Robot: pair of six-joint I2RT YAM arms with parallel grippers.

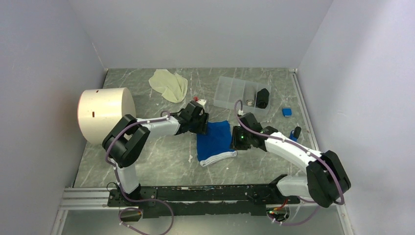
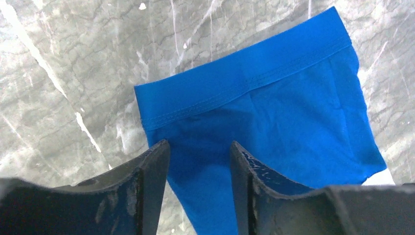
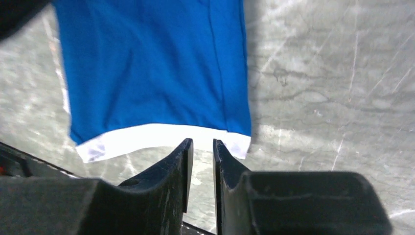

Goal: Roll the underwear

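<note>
The blue underwear lies spread on the table, its white waistband toward the front edge. In the left wrist view its blue hem lies flat beyond my left gripper, which is open above the cloth with nothing held between its fingers. My right gripper is partly open, a narrow gap between its fingertips. It hangs over the right end of the white waistband, and no cloth shows gripped there. The top view hides both sets of fingertips.
A clear divided box stands at the back, with a black rolled item in it. A pale cloth lies back left, near a large white cylinder. Small blue things lie at the right.
</note>
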